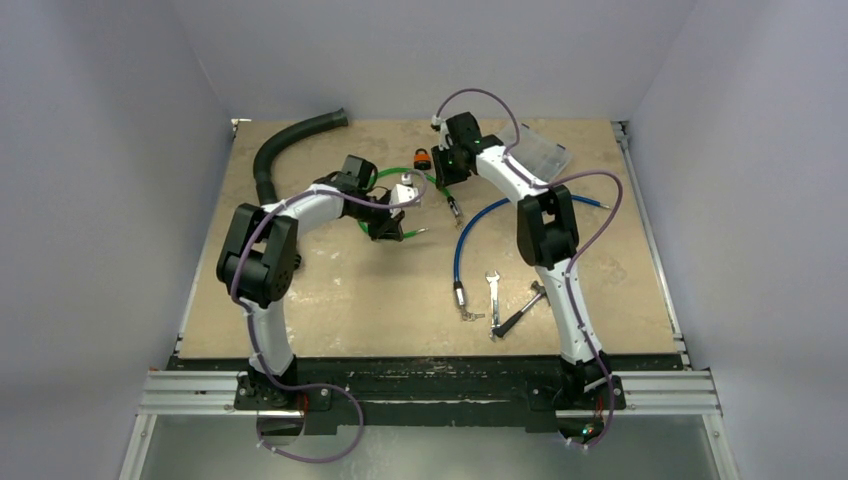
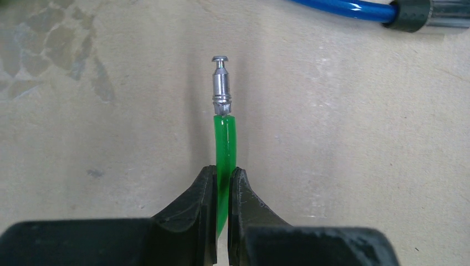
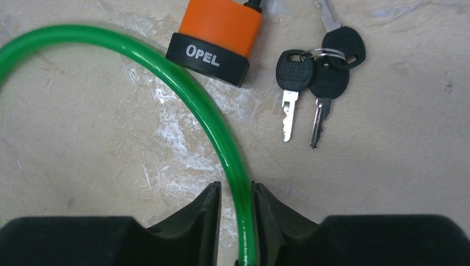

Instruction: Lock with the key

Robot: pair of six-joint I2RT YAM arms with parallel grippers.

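In the left wrist view, my left gripper is shut on the green cable (image 2: 225, 138) just behind its metal pin tip (image 2: 220, 83), which points away from the fingers and is free. My right gripper is part open, its fingers on either side of the same green cable (image 3: 216, 130), with a gap showing on the left. At the cable's other end is a lock barrel (image 1: 457, 212), seen from above. A ring of black-headed keys (image 3: 328, 83) lies on the table to the right of the cable. The lock's keyhole is hidden.
An orange-and-black block lettered OPEL (image 3: 208, 58) sits close to the cable. A blue cable lock (image 1: 460, 255), a wrench (image 1: 494, 300), a hammer (image 1: 520, 312), a clear box (image 1: 540, 155) and a dark hose (image 1: 290, 135) lie around. The front-left table is bare.
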